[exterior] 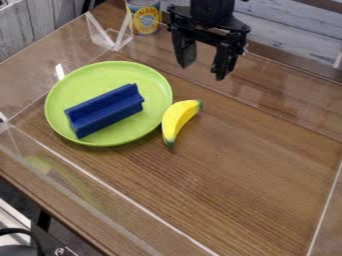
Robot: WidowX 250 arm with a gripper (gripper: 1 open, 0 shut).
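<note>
A black gripper (206, 56) hangs at the top middle of the view, open, above the table behind a yellow banana (181, 121). The banana lies to the right of a green plate (146, 122), which holds a dark blue block (104, 109) on its left part. Nothing shows between the gripper's fingers.
A can (144, 16) with a yellow label stands at the top, left of the gripper, with a clear or white strap-like object near it. The wooden table (247, 170) is bare on the right and in front. Dark cables lie at the bottom left corner.
</note>
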